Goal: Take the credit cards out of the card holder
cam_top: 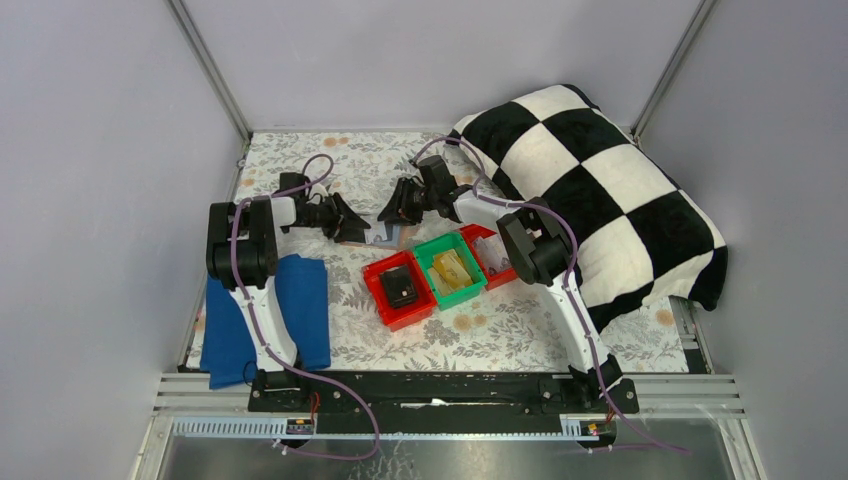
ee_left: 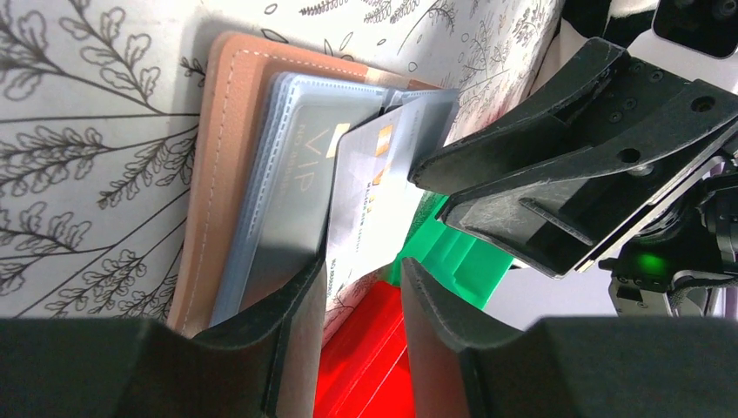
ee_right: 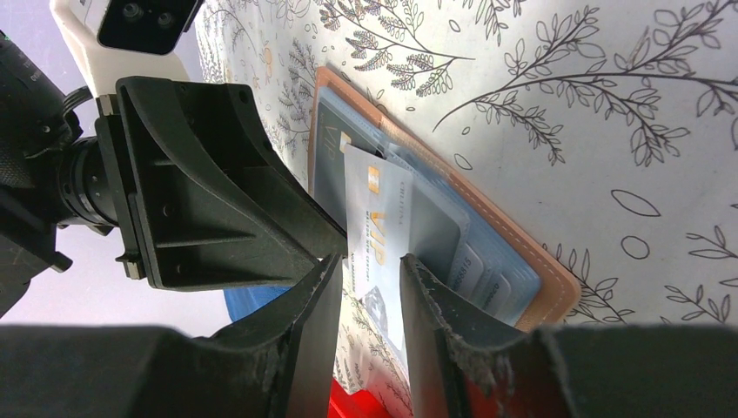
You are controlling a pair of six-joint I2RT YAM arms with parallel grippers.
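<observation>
The brown card holder lies open on the patterned table, with clear sleeves inside. A white card with gold marks sticks partly out of a sleeve, tilted up; in the left wrist view the same card partly covers the sleeve marked VIP. My left gripper is part open over the holder, one fingertip close to the card's edge. Opposite it, my right gripper stands part open, with the card showing between its fingers. Whether either finger touches the card, I cannot tell.
In front of the holder stand a red bin with a black item, a green bin with a yellow one, and another red bin. A blue cloth lies left; a checkered cushion fills the right.
</observation>
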